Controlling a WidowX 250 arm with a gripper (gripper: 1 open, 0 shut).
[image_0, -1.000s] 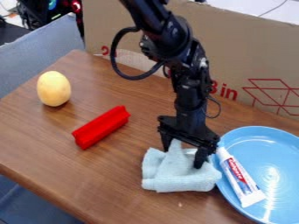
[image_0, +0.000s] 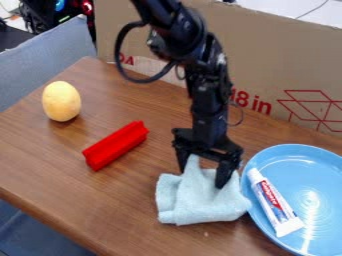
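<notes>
My black gripper (image_0: 203, 170) points down onto a pale blue cloth (image_0: 190, 203) near the front of the wooden table, its fingers pressed into the cloth's upper part. Whether they are closed on it is hard to tell. Right of the cloth lies a blue plate (image_0: 315, 190) with a white toothpaste tube (image_0: 275, 205) on it. To the left are a long red grooved bar (image_0: 115, 144) and a yellow egg-shaped object (image_0: 60, 101).
A cardboard panel (image_0: 287, 75) stands along the back of the table (image_0: 80, 170). The table's left edge borders a grey-blue surface (image_0: 40, 70). Bare wood surrounds the red and yellow objects.
My gripper and arm have shifted slightly left, and the cloth has moved a little left and down with them.
</notes>
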